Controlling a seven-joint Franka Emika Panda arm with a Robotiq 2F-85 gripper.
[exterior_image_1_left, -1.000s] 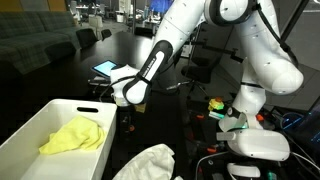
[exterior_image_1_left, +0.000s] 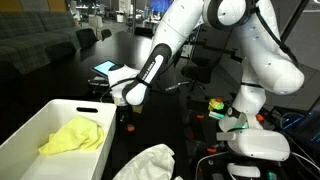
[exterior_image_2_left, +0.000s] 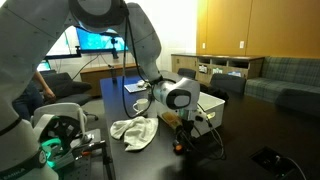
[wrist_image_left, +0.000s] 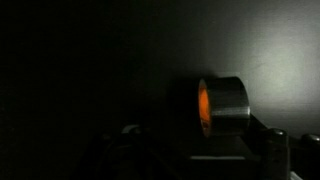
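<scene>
A dark roll of tape with an orange inner core (wrist_image_left: 224, 106) shows in the wrist view, right of centre and close to the right finger. My gripper has its dark fingers apart, with a clear gap between the left finger and the roll. In exterior view 1 the gripper (exterior_image_1_left: 125, 122) is low over the black table, just right of the white bin, and an orange spot of the roll (exterior_image_1_left: 131, 128) shows beside it. Exterior view 2 has the roll (exterior_image_2_left: 179, 149) under the gripper (exterior_image_2_left: 184, 142). Poor light hides the fingertips' contact.
The white bin (exterior_image_1_left: 31, 133) holds a yellow cloth (exterior_image_1_left: 72, 137). A white cloth (exterior_image_1_left: 147, 163) lies towards the front of the table. A black cable (exterior_image_2_left: 219, 145) curves beside the gripper. Dark table (exterior_image_2_left: 250, 130) to the right in exterior view 2 is mostly bare.
The roll's orange core still shows below the gripper in exterior view 1, about as clearly as before. The arm stands in nearly the same place.
</scene>
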